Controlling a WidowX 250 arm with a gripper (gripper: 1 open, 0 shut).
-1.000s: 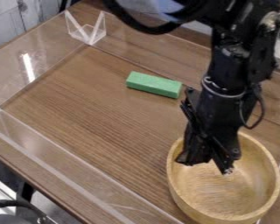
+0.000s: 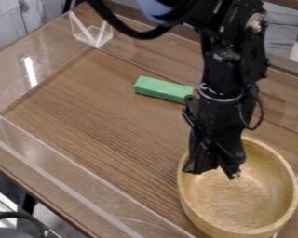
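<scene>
My black gripper [image 2: 211, 160] points down over the upper left rim of a round wooden bowl [image 2: 238, 204] at the lower right. It is shut, and I see nothing held between its fingers, though their tips are dark and hard to make out. A green block [image 2: 162, 89] lies on the wooden table [image 2: 96, 139], behind and left of the gripper.
A clear plastic piece [image 2: 92, 30] stands at the back left. The table's left and centre are bare. A rim with clear edging runs along the left side, with dark cables at the lower left corner.
The arm has shifted slightly, its upper part moving to the left. The bowl and green block have not moved.
</scene>
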